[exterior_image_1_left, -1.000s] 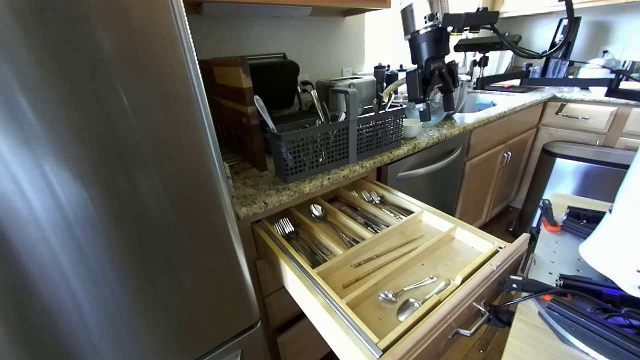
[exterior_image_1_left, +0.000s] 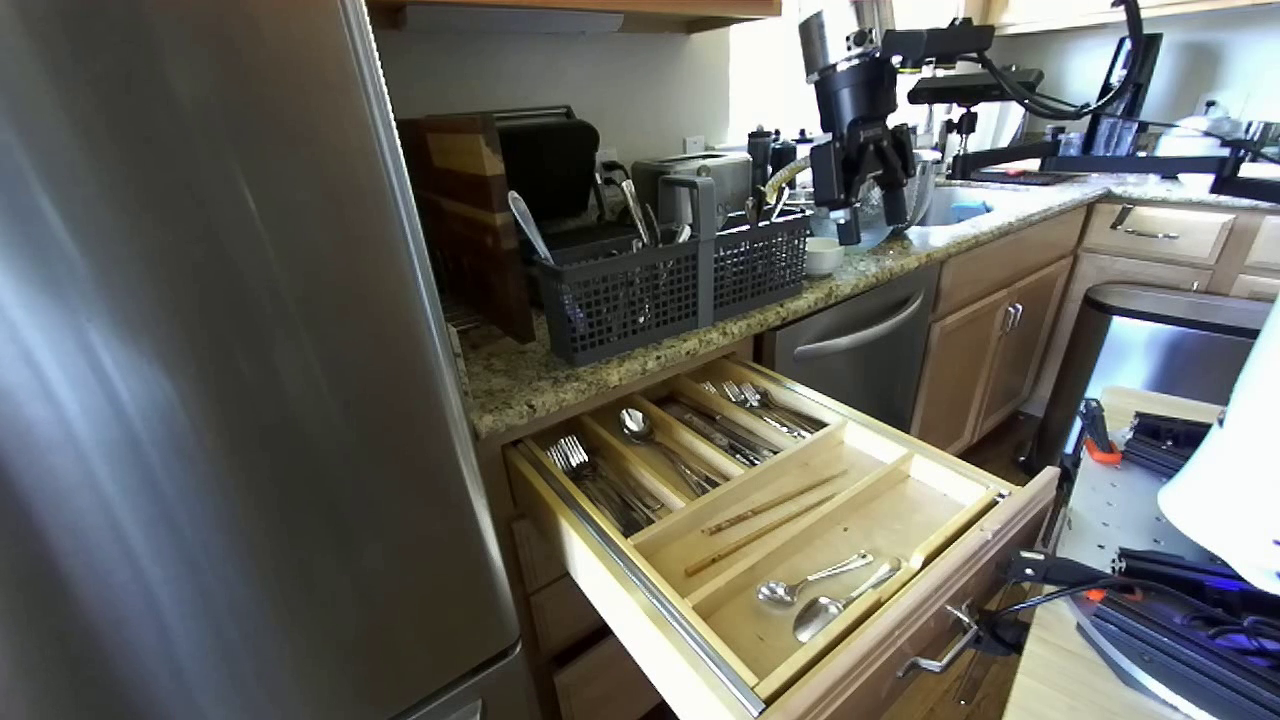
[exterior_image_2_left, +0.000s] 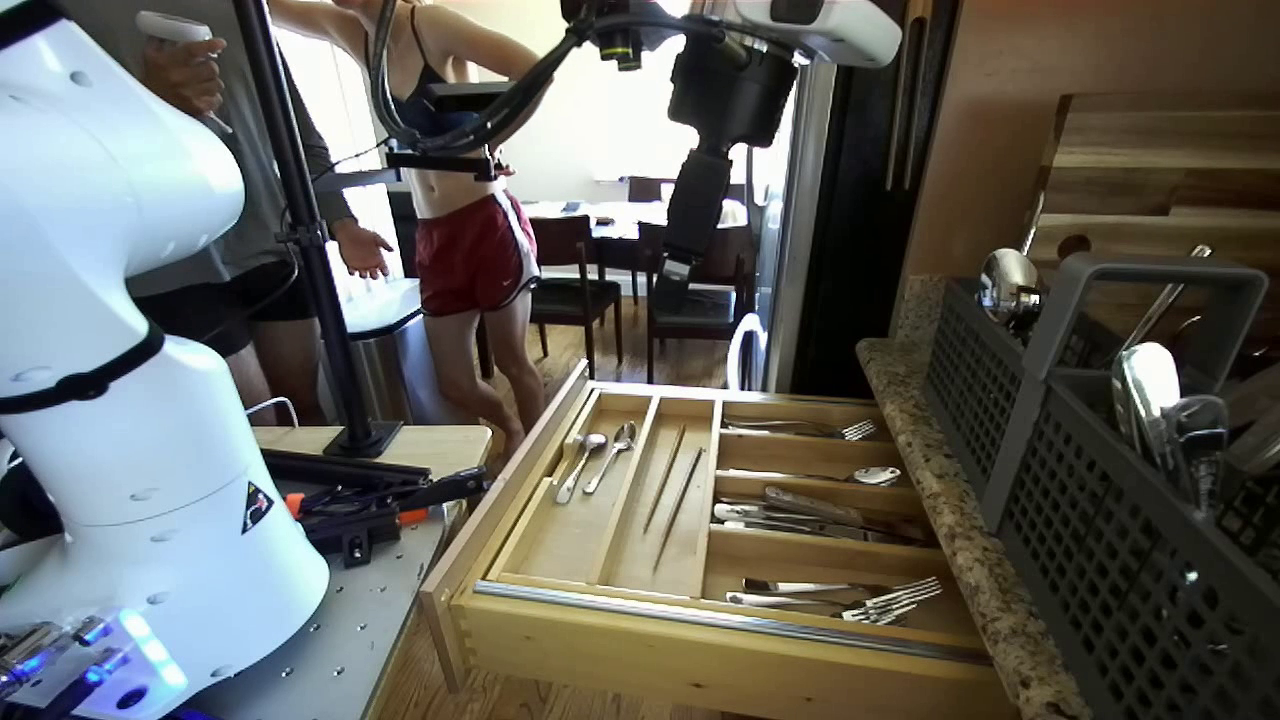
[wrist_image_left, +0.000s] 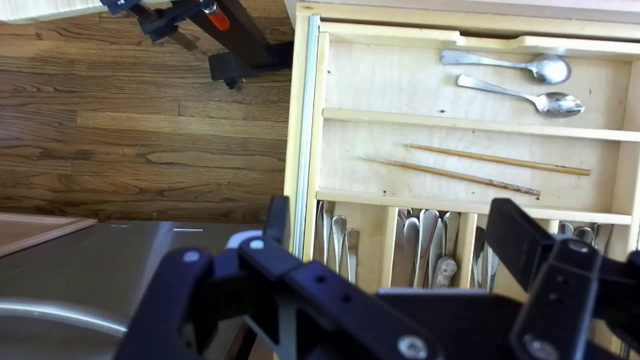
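Note:
My gripper (exterior_image_1_left: 873, 228) hangs well above the counter and the pulled-out drawer (exterior_image_2_left: 528, 546). Its fingers are spread wide with nothing between them, as the wrist view (wrist_image_left: 390, 225) also shows. Inside the drawer, two spoons (wrist_image_left: 549, 69) lie in the front compartment. A pair of chopsticks (wrist_image_left: 498, 158) rests in the middle one. Forks (exterior_image_1_left: 571, 454), more spoons (exterior_image_1_left: 636, 422) and knives (exterior_image_1_left: 726, 434) fill separate slots at the back. On the counter stands a grey mesh basket (exterior_image_1_left: 624, 300) with utensils upright in it.
A steel refrigerator (exterior_image_1_left: 240, 360) stands beside the drawer, and a dishwasher (exterior_image_1_left: 858, 348) is on its other side. A white bowl (exterior_image_1_left: 823, 256) sits behind the basket. Two people stand beyond the robot base; one wears red shorts (exterior_image_2_left: 474, 254).
My gripper has shifted very slightly. The drawer and the utensils look the same as before.

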